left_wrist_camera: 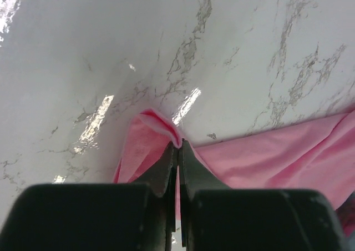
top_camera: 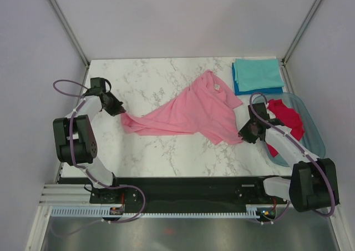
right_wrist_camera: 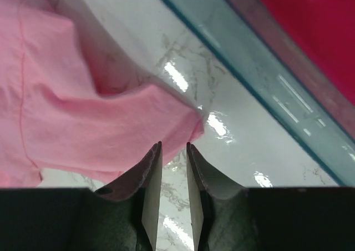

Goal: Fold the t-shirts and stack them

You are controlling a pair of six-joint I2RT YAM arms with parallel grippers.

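Observation:
A pink t-shirt [top_camera: 194, 109] lies spread and wrinkled across the middle of the table. At its left end, my left gripper [top_camera: 121, 112] is shut on a pinched fold of the pink cloth [left_wrist_camera: 158, 126]. Close to the shirt's lower right corner [right_wrist_camera: 191, 123], my right gripper stands part open, its fingers apart with no cloth visibly clamped. A folded turquoise shirt [top_camera: 257, 74] rests on a folded blue one [top_camera: 260, 91] at the back right.
A clear bin [top_camera: 315, 142] holding red cloth [top_camera: 287, 118] stands at the right, close beside my right gripper. Bare marble table [top_camera: 161, 157] shows in front of the shirt and at the back left.

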